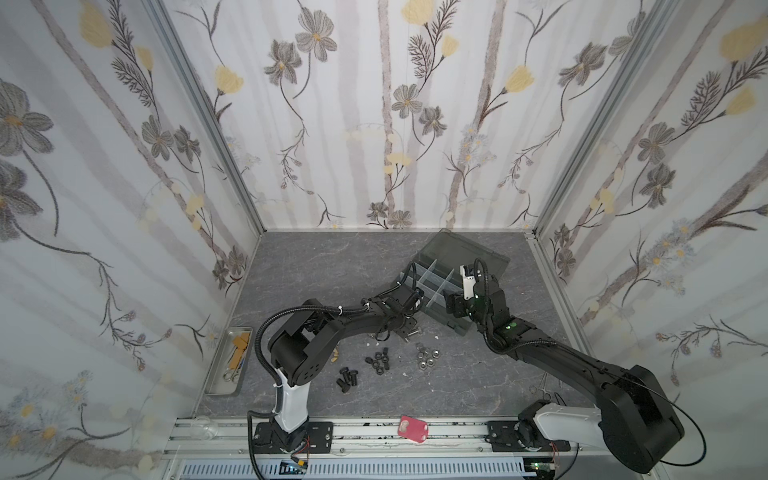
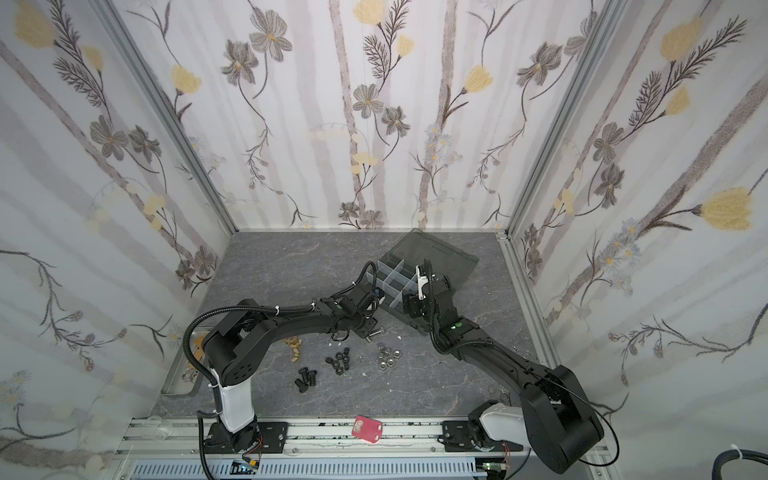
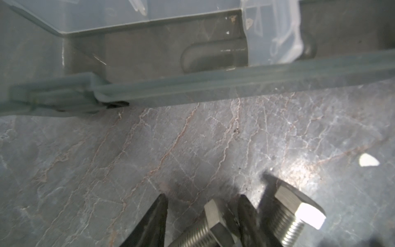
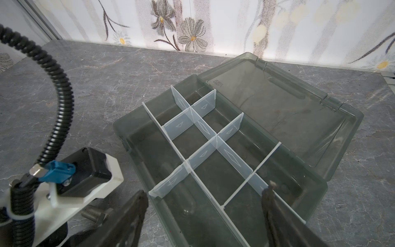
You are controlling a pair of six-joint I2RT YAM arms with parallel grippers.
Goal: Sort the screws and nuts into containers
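Observation:
In the left wrist view a silver hex bolt (image 3: 216, 222) lies between the fingertips of my left gripper. Its head is close to the right finger, with a gap on the left side, so the fingers are part open and not clamped. Just to the right, outside the fingers, is a second silver bolt (image 3: 294, 214). My right gripper is held open above the divided grey box (image 4: 181, 160), with nothing between its fingers. All the compartments visible in the right wrist view look empty.
Black bolts (image 1: 347, 378), dark nuts (image 1: 378, 362) and silver nuts (image 1: 427, 357) lie in separate piles on the table. A metal tray (image 1: 227, 361) stands at the left. The box lid (image 4: 284, 103) lies folded back. Clear table stretches behind the left arm.

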